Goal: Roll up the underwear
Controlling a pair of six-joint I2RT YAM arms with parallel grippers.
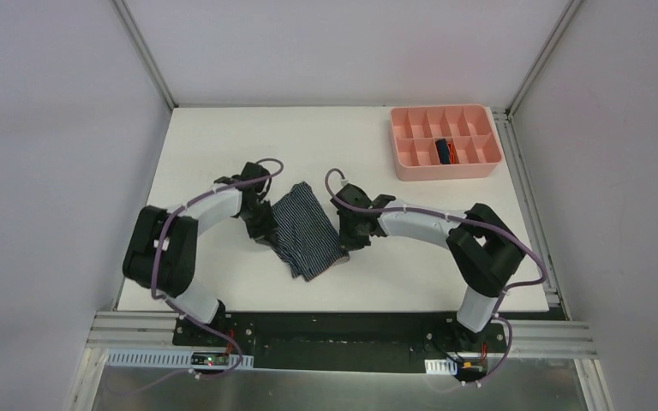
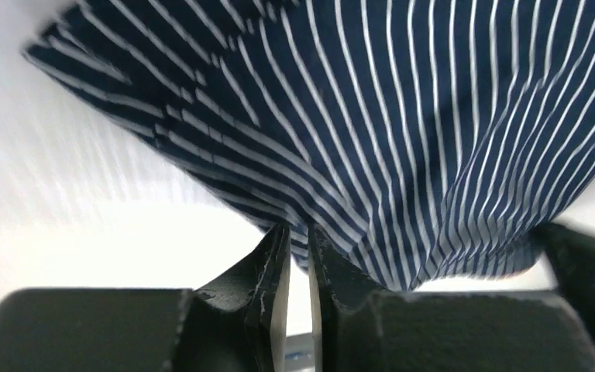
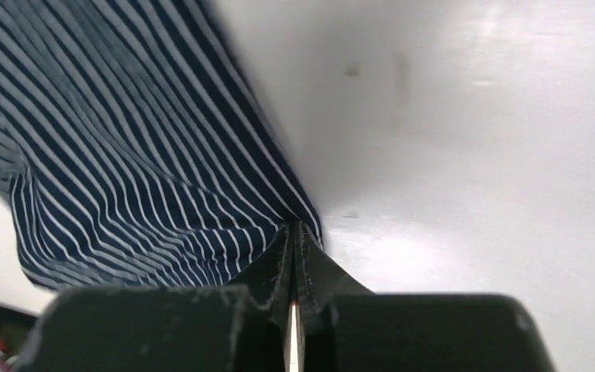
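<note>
The dark, white-striped underwear [image 1: 308, 227] lies at a slant in the middle of the table, between both grippers. At its left edge is my left gripper [image 1: 272, 241]. In the left wrist view its fingers [image 2: 277, 260] stand slightly apart, with a cloth edge showing in the narrow gap at the tips. My right gripper [image 1: 345, 249] is shut at the lower right edge of the underwear. In the right wrist view, folds of the striped cloth [image 3: 155, 155] run to its closed fingertips, which pinch the edge. The cloth under the tips is partly hidden.
A pink divided box [image 1: 445, 172] stands at the back right, with a few dark and red items in one part. The white table [image 1: 420, 282] is clear around the cloth. A black strip [image 1: 334, 342] borders the front.
</note>
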